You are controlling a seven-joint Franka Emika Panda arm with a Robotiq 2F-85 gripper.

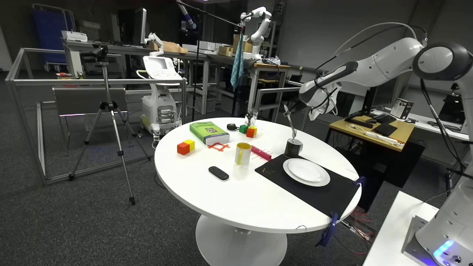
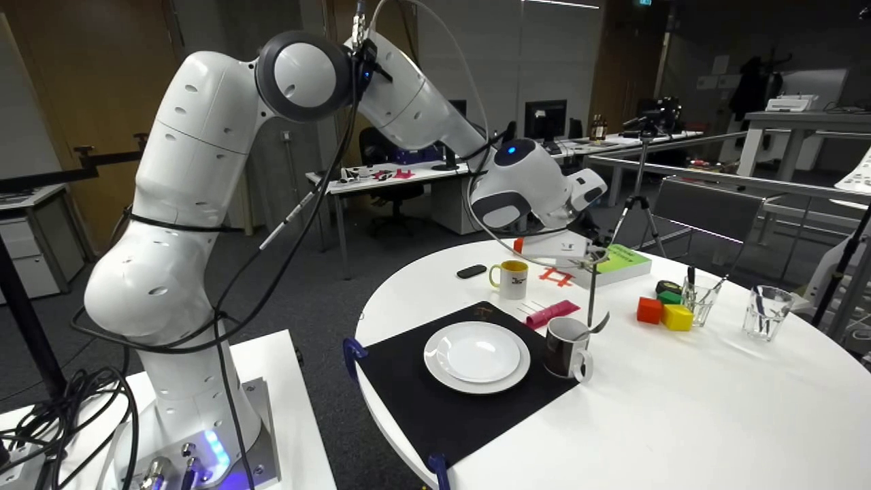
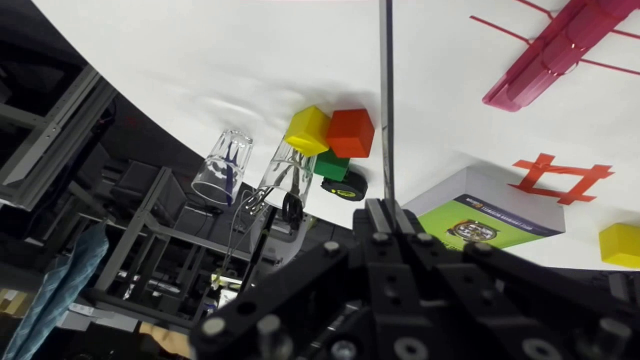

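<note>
A long, thin metal utensil runs out from my gripper, whose fingers are shut on its upper end. From the side, the utensil hangs nearly upright, slightly tilted, over the dark mug. Its lower end comes close to the mug's rim; whether it is still inside cannot be told. A spoon leans in the same mug, its bowl end sticking out over the handle side. Seen edge-on, the utensil's type is unclear.
Beside the mug lies a white plate on a black mat. A pink holder, a yellow-white mug, a green book, coloured cubes and a glass with utensils stand around. White tabletop is free at front left.
</note>
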